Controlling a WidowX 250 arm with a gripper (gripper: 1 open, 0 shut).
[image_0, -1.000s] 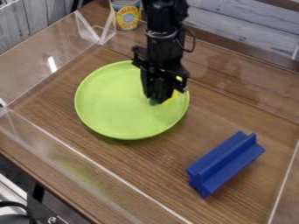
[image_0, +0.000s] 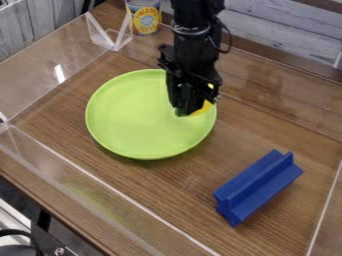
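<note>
My dark arm comes down from the top centre, and its gripper hangs over the right part of a green plate. A small yellow object shows at the plate's right edge, partly behind the fingers. The dark fingers overlap it, so I cannot tell whether they are shut on it.
A blue block lies at the front right on the wooden table. A can and a white object stand at the back left. The table's right middle is clear.
The gripper has shifted slightly to the right over the plate's edge and its fingers have changed pose. The plate and blue block have not moved.
</note>
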